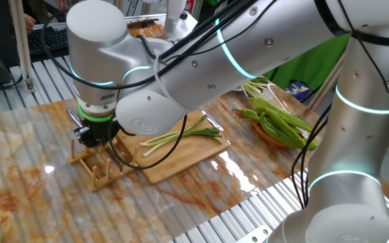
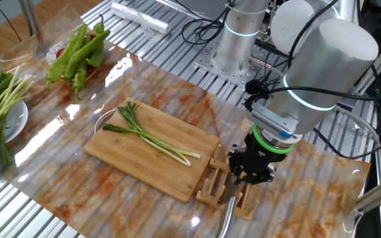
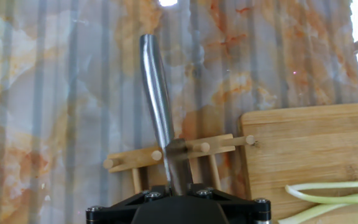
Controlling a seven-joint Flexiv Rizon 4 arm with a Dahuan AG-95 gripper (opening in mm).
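Note:
A knife with a curved metal handle stands tilted at the wooden peg rack. Its handle leans out over the rack's side, and its lower part runs down between the fingers of my gripper. Those fingers come in close on both sides of the knife, and the gripper looks shut on it, though the fingertips themselves are hidden. In exterior view 2 the gripper is low over the rack, with the knife handle in front. From exterior view 1 only the handle's end shows beside the gripper.
Touching or close beside the rack lies a wooden cutting board with green onions on it. Green peppers fill a basket farther off, near a plate of onions. Open tabletop surrounds the rack's outer side.

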